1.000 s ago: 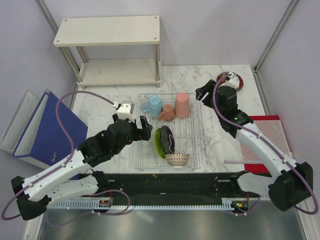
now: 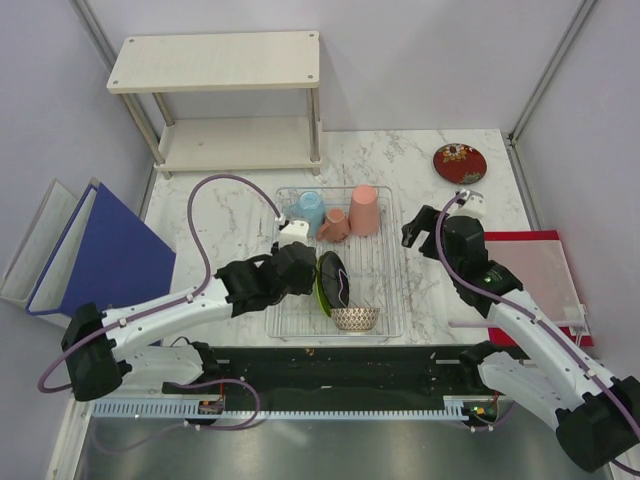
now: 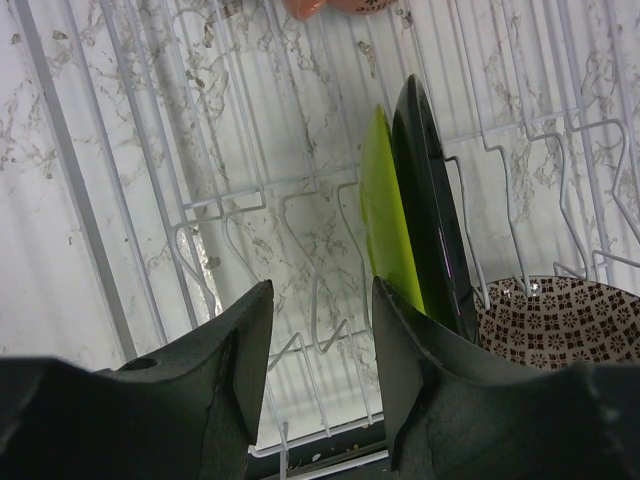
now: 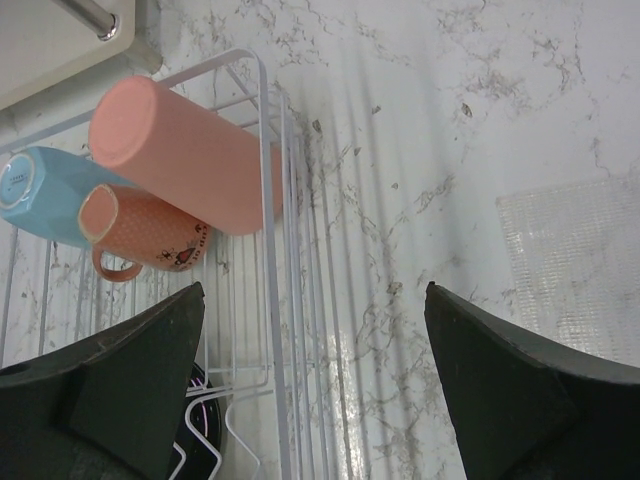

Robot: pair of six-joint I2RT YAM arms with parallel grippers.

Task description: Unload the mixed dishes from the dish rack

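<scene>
The white wire rack holds a blue mug, a small terracotta mug, a tall pink cup, a green plate and black plate standing on edge, and a patterned bowl at the front. My left gripper is over the rack, fingers apart, the right finger close beside the green plate, nothing visibly between them. My right gripper hangs open over the rack's right edge, empty.
A white two-tier shelf stands back left, a blue folder holder at left. A dark red patterned plate lies back right; a red-edged mat lies at right. Counter either side of the rack is mostly clear.
My left gripper has moved right over the rack to the standing plates. The right arm has moved toward the front and right. The dishes are unchanged.
</scene>
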